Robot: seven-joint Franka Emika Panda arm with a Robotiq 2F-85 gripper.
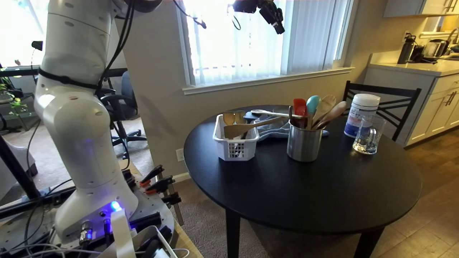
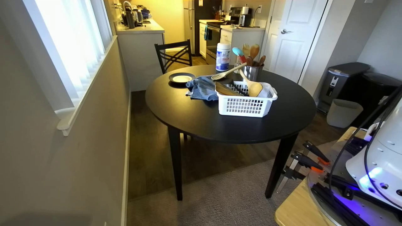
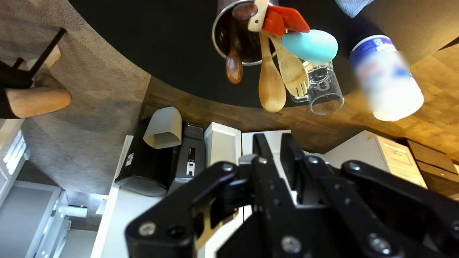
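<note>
High above the table, my gripper (image 1: 278,28) has no utensil hanging from it. In the wrist view, a narrow gap shows between its black fingers, with nothing visible in it; how far they are closed is unclear. A wooden spatula or spoon (image 1: 234,130) lies slanted over the white basket (image 1: 236,150), its handle toward the steel cup (image 1: 303,146). A pale wooden fork (image 2: 218,76) lies above the blue cloth (image 2: 205,88), handle toward the cup. The cup holds several utensils, including a turquoise one (image 3: 312,45) and a red one (image 3: 290,19).
A wipes canister (image 1: 361,114) and a glass mug (image 1: 369,135) stand right of the cup. A small plate (image 2: 181,78) sits near the cloth. The black table's front (image 1: 318,197) is clear. A chair (image 1: 387,103) stands behind the table.
</note>
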